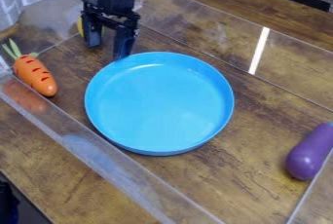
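Note:
My black gripper (108, 33) hangs at the top left of the camera view, open, its two fingers pointing down. A yellow object (82, 25), mostly hidden behind the gripper, lies at or between the fingers; whether they touch it I cannot tell. Just below and right of the gripper sits a large blue plate (159, 103), empty. An orange toy carrot (35, 76) with green top lies at the left.
A purple eggplant (307, 153) lies at the right. Clear walls (130, 187) run along the left and lower edges of the wooden surface (235, 169). The area right of the plate is largely free.

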